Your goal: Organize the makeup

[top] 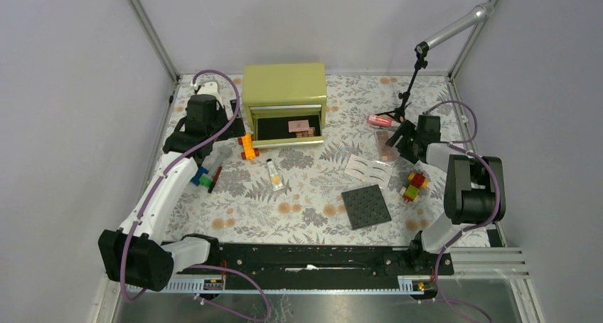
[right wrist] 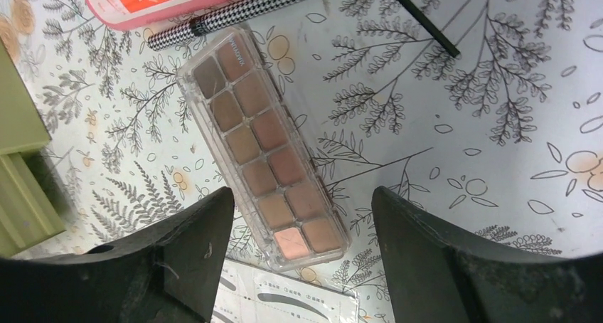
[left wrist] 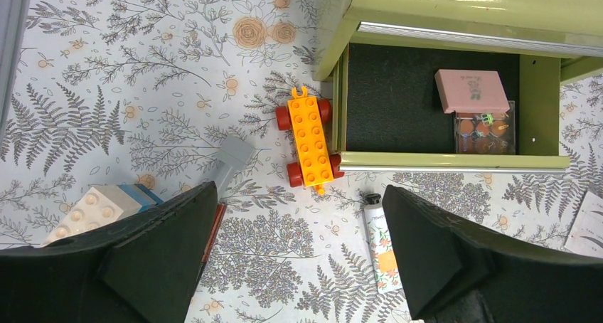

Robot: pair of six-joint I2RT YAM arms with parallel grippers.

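A long clear eyeshadow palette (right wrist: 263, 152) lies on the patterned mat, with my right gripper just over its near end, fingers apart and nothing gripped. Beside it are a pink bottle (right wrist: 142, 1) and a sheet of brow strips (right wrist: 284, 305). The green organizer (top: 284, 81) has an open lower drawer holding a pink compact (left wrist: 470, 88) and a small clear palette (left wrist: 483, 134). My left gripper hangs open above the mat left of the organizer. A white tube (left wrist: 382, 250) lies in front of it.
A yellow toy car (left wrist: 309, 138) sits against the drawer's left side, with brushes and blocks (left wrist: 96, 210) further left. A black tripod stand (top: 402, 106) stands behind the palette. A dark square pad (top: 365, 206) and toy blocks (top: 414, 186) lie at the front right.
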